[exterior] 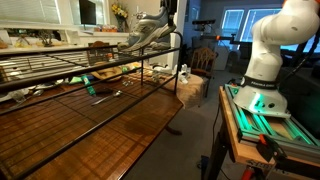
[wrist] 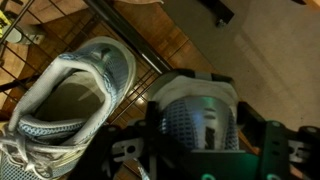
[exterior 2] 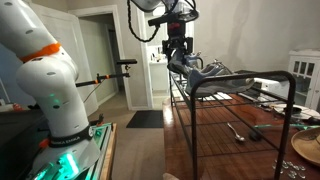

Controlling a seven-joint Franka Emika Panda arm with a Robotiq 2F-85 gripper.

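Observation:
A grey-blue shoe (wrist: 70,100) with laces rests on the top of the black wire rack (exterior: 60,68), left in the wrist view. Beside it, the end of a second grey shoe (wrist: 197,122) sits between the fingers of my gripper, which is shut on it. Seen from exterior view 2, the gripper (exterior 2: 179,52) is above the rack's far end, next to the shoe on top (exterior 2: 218,80). In exterior view 1 the arm is mostly cut off by the top edge, and the shoes (exterior: 148,34) overlap there.
Beneath the rack's top lies a wooden table (exterior: 75,150) with utensils (exterior: 105,97) and small items. A woven straw hat lies on the table at the lower right in exterior view 2. Open floor (exterior: 175,155) runs beside the rack.

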